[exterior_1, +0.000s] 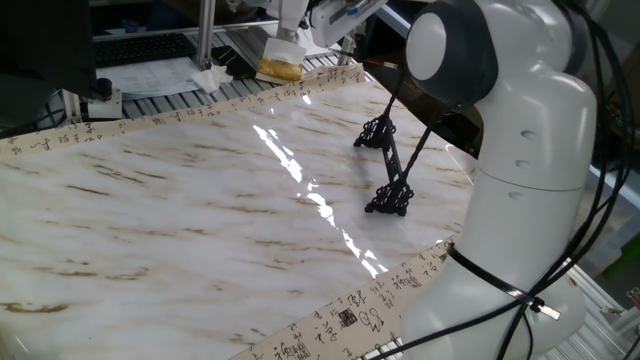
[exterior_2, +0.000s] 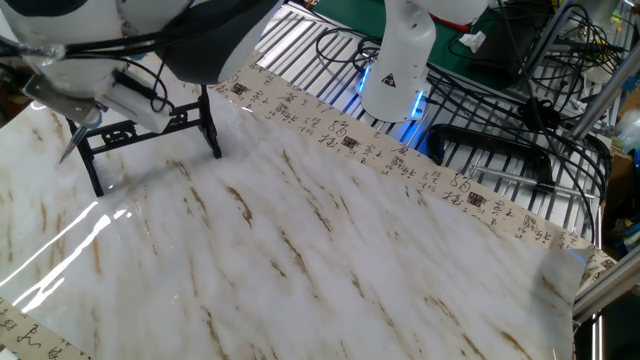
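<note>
A black stand with two ornate feet (exterior_1: 387, 200) and a crossbar stands upright on the marble-patterned sheet (exterior_1: 200, 210), toward its right side in exterior view 1. In exterior view 2 the same black stand (exterior_2: 150, 128) is at the upper left, partly covered by the arm. My gripper (exterior_2: 74, 146) shows there only as a slim metallic tip near the stand's left end. Whether it touches the stand is unclear. The arm and its mounted parts hide the rest of the fingers, so neither their opening nor anything between them can be made out.
Most of the sheet is bare, with bright glare streaks. A lettered border (exterior_2: 330, 135) runs along its edge. Beyond lie a black clamp-like frame (exterior_2: 490, 152) and loose cables. A keyboard (exterior_1: 145, 49) and a white device with a yellow-brown block (exterior_1: 281, 66) sit past the far edge.
</note>
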